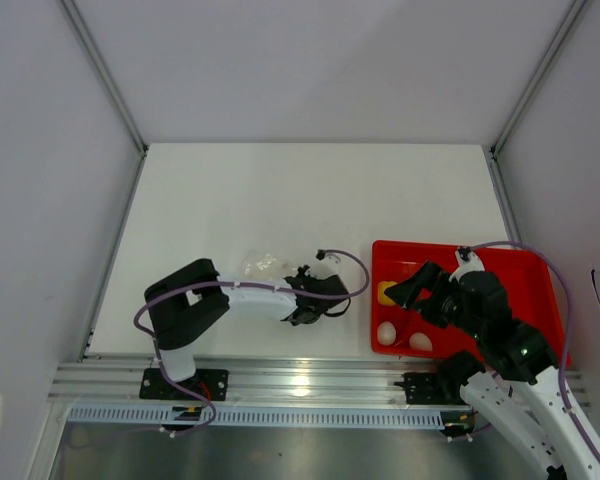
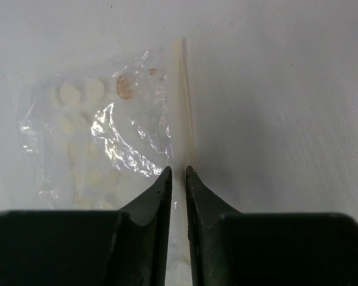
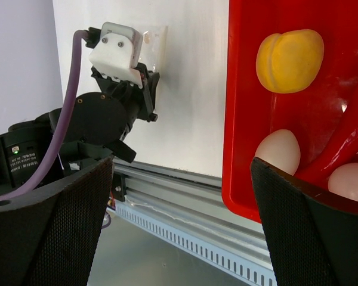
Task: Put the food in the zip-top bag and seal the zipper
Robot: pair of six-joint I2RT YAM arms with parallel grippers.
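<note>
A clear zip top bag [image 2: 131, 125] lies flat on the white table, printed with pale round shapes, its zip strip [image 2: 180, 107] running along the right side in the left wrist view. Straddling that strip is my left gripper, its tips a narrow gap apart; whether they touch the plastic does not show. The top view shows only part of the bag [image 1: 266, 266] behind the left arm. Wide apart and empty, my right gripper hangs over the red tray's left side. In the tray are a yellow food piece [image 3: 290, 61] and pale egg-like food [image 3: 278, 151].
The red tray [image 1: 480, 252] stands at the table's right, its raised rim close to the right gripper. A long red food piece [image 3: 340, 143] and another pale one [image 3: 350, 182] lie inside. The table's back half is clear.
</note>
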